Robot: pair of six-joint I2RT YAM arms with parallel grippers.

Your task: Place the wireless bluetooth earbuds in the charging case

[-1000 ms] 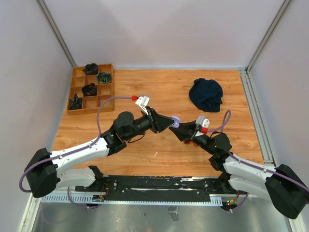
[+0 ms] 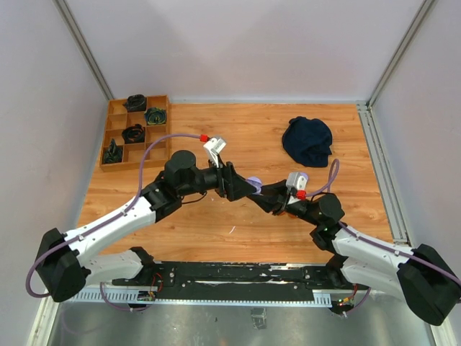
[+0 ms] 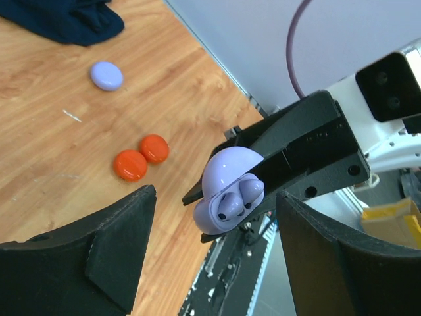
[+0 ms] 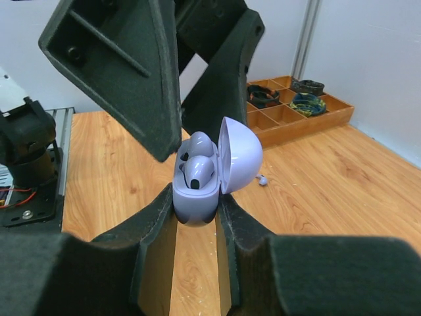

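The lilac charging case (image 4: 196,205) is held upright with its lid (image 4: 241,155) swung open. My right gripper is shut on its lower part, above the table. Two lilac earbuds, one (image 3: 230,205) beside the other (image 3: 251,189), sit side by side inside the case. My left gripper stands open, its fingers (image 3: 125,224) spread wide with nothing held between them. In the right wrist view, one left fingertip hangs just above and beside the case, close to the farther earbud.
A lilac disc (image 3: 106,76) and two orange-red round pieces (image 3: 130,165) lie on the table. Beyond is a dark cloth (image 2: 307,142). A wooden compartment box (image 2: 162,150) stands back left. One tiny lilac piece (image 4: 262,180) lies on the wood. The middle back is clear.
The right gripper keeps its hold.
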